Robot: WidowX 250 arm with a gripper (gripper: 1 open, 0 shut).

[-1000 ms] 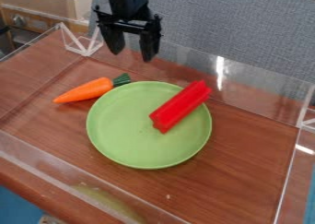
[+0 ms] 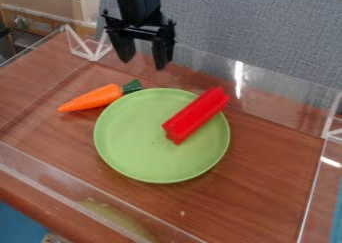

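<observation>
My black gripper [image 2: 142, 49] hangs at the top centre, open, its two fingers apart with nothing between them, above the back of the wooden surface. Below it to the left, an orange carrot [image 2: 96, 98] with a green top lies on the wood, just left of a green plate [image 2: 143, 157]. A long red block [image 2: 195, 115] rests on the right part of the plate, lying diagonally.
A clear low barrier [image 2: 273, 110] with white corner brackets edges the wooden table [image 2: 267, 192]. A cardboard box [image 2: 47, 2] stands at the back left. The wood right of the plate is clear.
</observation>
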